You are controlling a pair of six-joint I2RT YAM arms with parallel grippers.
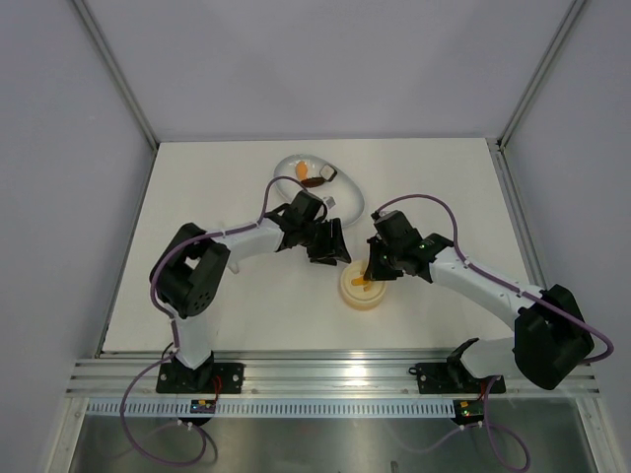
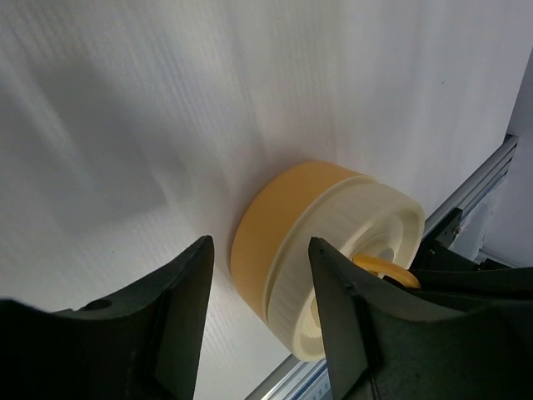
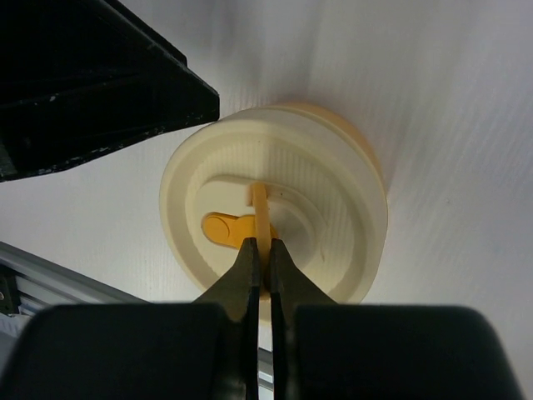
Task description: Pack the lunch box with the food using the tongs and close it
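Observation:
A round cream lunch box (image 1: 357, 296) with an orange base band and orange latch sits near the table's front middle. My right gripper is shut on the upright orange latch tab (image 3: 260, 200) on its lid (image 3: 333, 250). My left gripper (image 1: 331, 254) hangs just left and above of the box; in the left wrist view its two fingers (image 2: 179, 292) stand apart beside the box's side (image 2: 262, 225), with nothing held.
A grey oval tray (image 1: 339, 202) at the back holds small food items. A pale utensil (image 1: 235, 266) lies on the left under the left arm. The table is clear at the back corners and front left.

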